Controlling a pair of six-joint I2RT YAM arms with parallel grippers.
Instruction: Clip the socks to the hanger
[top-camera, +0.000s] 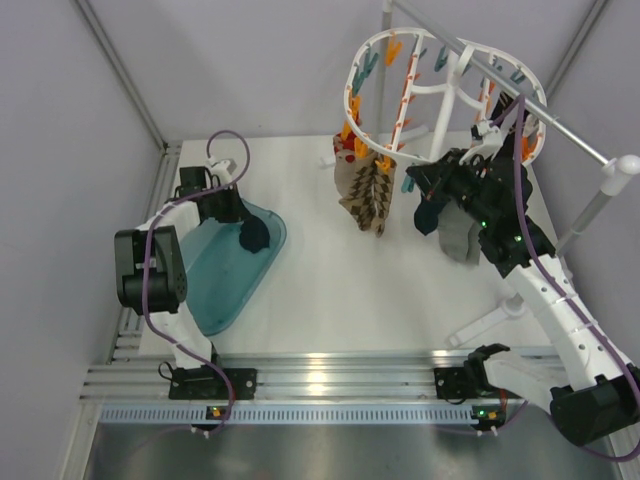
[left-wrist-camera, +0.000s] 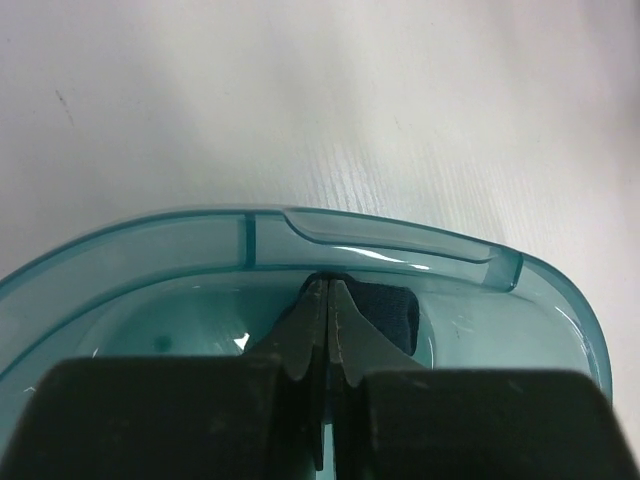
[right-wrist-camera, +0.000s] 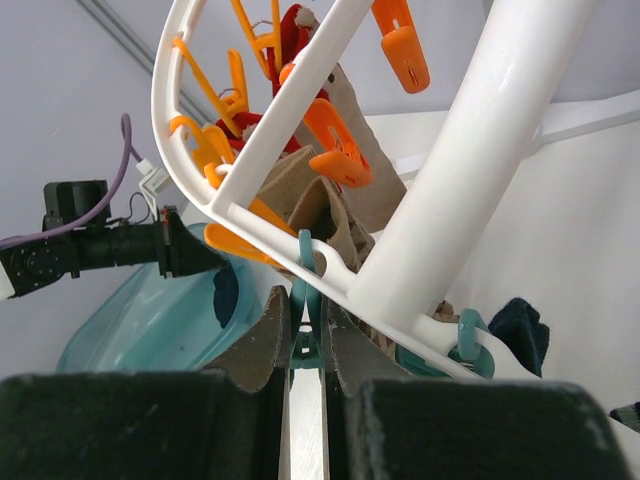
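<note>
In the top view a white round hanger (top-camera: 443, 89) carries orange and teal clips with several socks (top-camera: 366, 195) hanging. My right gripper is shut on a teal clip (right-wrist-camera: 306, 262) at the hanger's lower ring. My left gripper is shut above the teal basin (top-camera: 210, 292), its tips at a dark sock (left-wrist-camera: 385, 310) lying inside near the rim; whether any cloth is between the fingers is hard to tell.
The hanger's metal stand (top-camera: 600, 180) is on the right, with a white foot at the front right. The middle of the white table (top-camera: 310, 280) is clear.
</note>
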